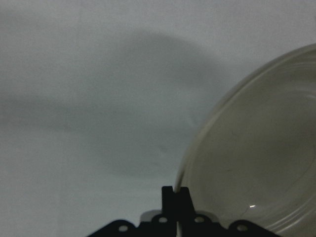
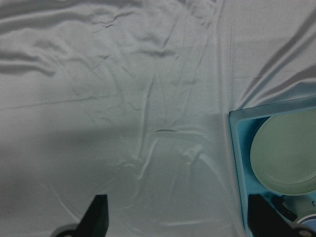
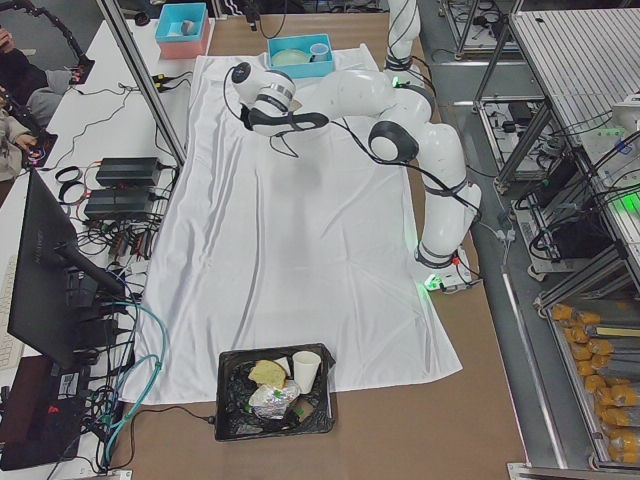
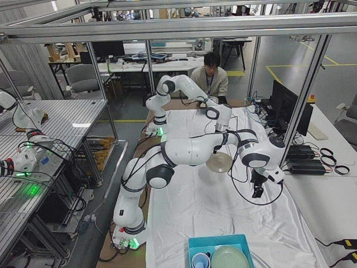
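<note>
A clear beige bowl (image 4: 218, 163) (image 1: 256, 148) is raised over the white cloth, casting a shadow. My left gripper is shut on its rim. My right gripper (image 4: 257, 187) is open over the cloth near the blue bin (image 2: 237, 143), with nothing between its fingers. The bin holds a green plate (image 2: 284, 148) and a cup (image 2: 308, 224). In the camera left view, my left arm hides most of the bowl.
A black tray (image 3: 230, 390) with a white cup, foil and other items sits at the cloth's other end. A monitor (image 3: 45, 270) and cables line one side. The middle cloth is clear.
</note>
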